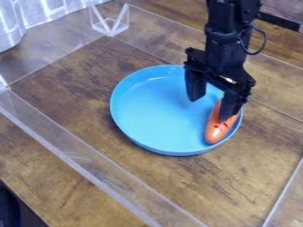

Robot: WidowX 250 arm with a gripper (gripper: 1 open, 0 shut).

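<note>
A round blue plate (154,111) lies on the wooden table. An orange carrot (218,131) rests on its right side, near the rim, its upper end partly hidden behind the black gripper (214,96). The gripper hangs from the top of the view over the plate's back right, its fingers spread open, one toward the plate's middle and one by the carrot.
A small clear plastic object (109,22) stands at the back left. A clear strip (83,168) runs across the lower left of the table. Bare wood (59,75) shows left of the plate and in front of it.
</note>
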